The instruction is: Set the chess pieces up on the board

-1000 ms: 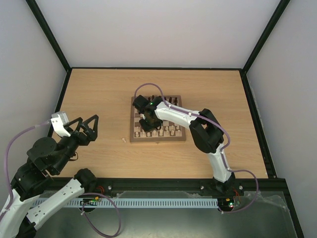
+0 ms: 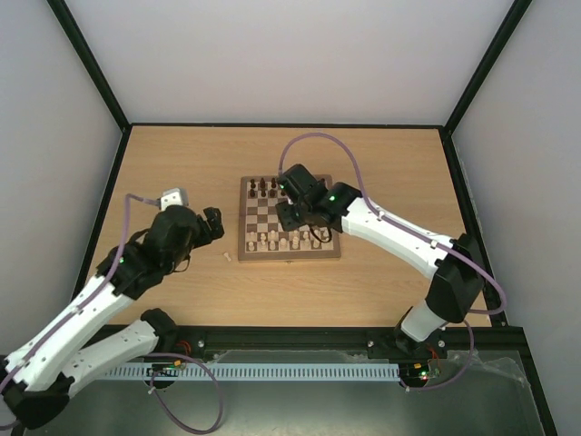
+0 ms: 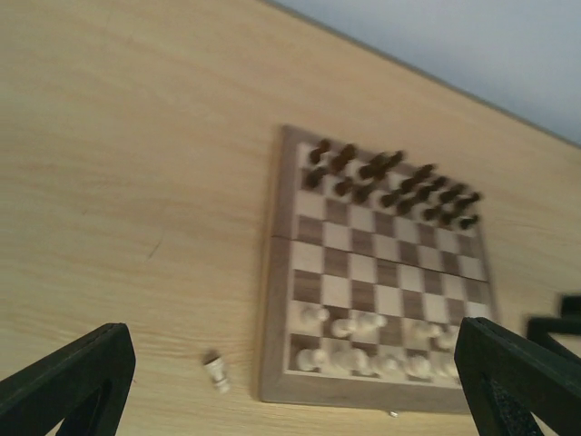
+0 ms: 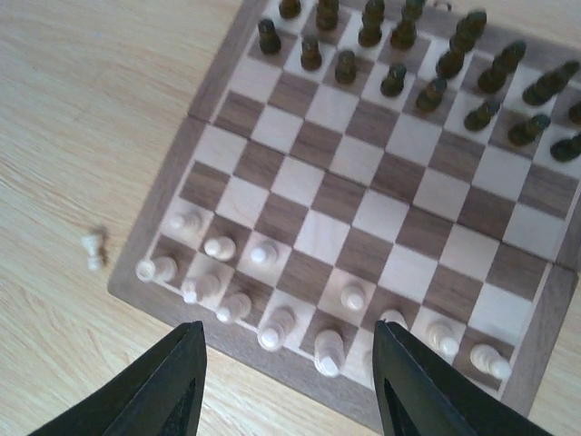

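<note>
The wooden chessboard (image 2: 263, 256) holds dark pieces (image 4: 346, 68) along its far side and white pieces (image 4: 329, 350) along its near side. A loose white piece (image 3: 216, 371) lies on its side on the table, left of the board. My left gripper is open, left of the board, with nothing between its fingers. My right gripper is open above the board, looking down on it, with nothing held.
The wooden table (image 2: 172, 236) is clear around the board except for the loose white piece. A back wall (image 2: 285, 73) and side walls bound the table.
My left arm has moved up and rightward toward the board. My right gripper has risen from low over the board's left part and shifted slightly right.
</note>
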